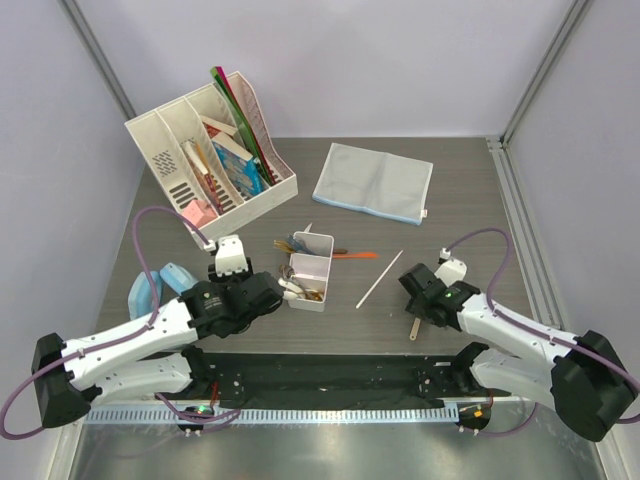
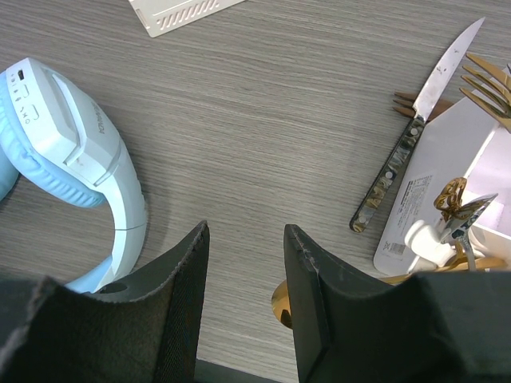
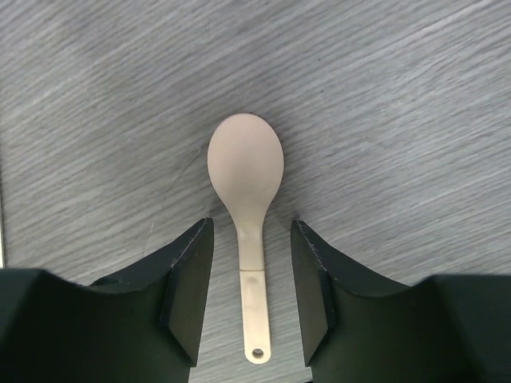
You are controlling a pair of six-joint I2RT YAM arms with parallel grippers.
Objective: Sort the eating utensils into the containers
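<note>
A wooden spoon (image 3: 246,159) lies on the table, with my right gripper open directly over it, fingertips either side of its neck. My left gripper is part open over bare table, left of the white two-part container (image 1: 310,262) of utensils. In the left wrist view a knife (image 2: 406,136) lies beside that container near some forks (image 2: 491,88). A white chopstick (image 1: 379,278) lies between container and spoon.
A white divided organizer (image 1: 160,145) holding boxes stands at back left. Blue headphones (image 2: 124,199) lie at left. A grey cloth (image 1: 372,180) lies at the back right, with bare table around it.
</note>
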